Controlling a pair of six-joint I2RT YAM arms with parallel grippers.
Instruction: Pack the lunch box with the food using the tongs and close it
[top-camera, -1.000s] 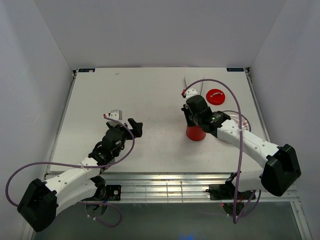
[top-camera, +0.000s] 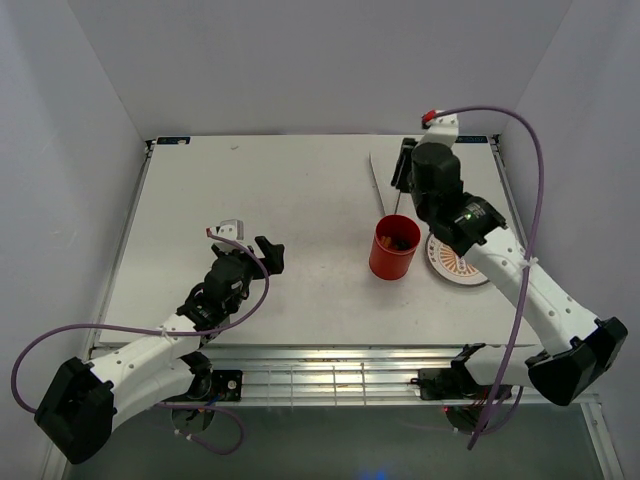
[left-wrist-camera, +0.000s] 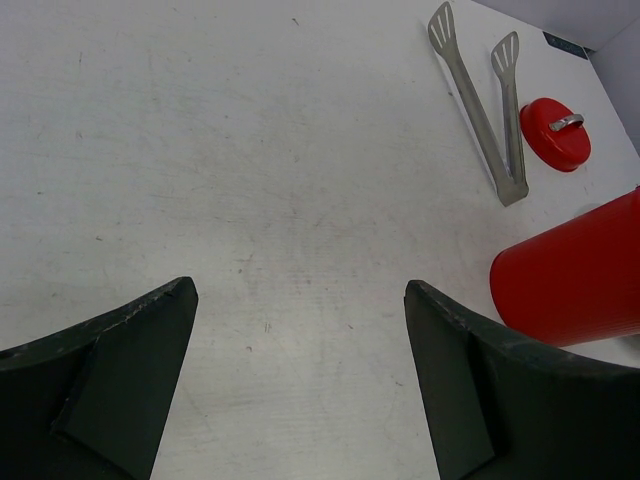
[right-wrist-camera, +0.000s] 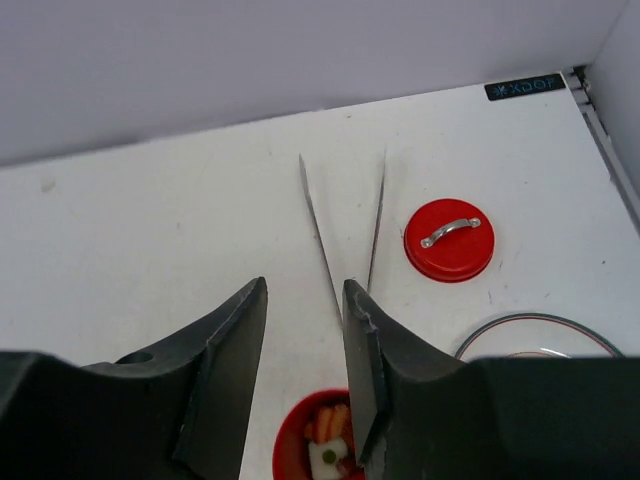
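Observation:
A red container with food inside stands right of centre. Behind it lie metal tongs and a red lid with a handle. A white plate is to its right. My right gripper hangs above the tongs, behind the container, its fingers part open; nothing shows between them. My left gripper is open over bare table at the left, well apart from the container.
The table's left and middle are clear. Walls bound the table at back and sides, with a metal rail along the front.
My right gripper has moved up and toward the back, away from over the container, whose inside now shows. The left arm has not moved.

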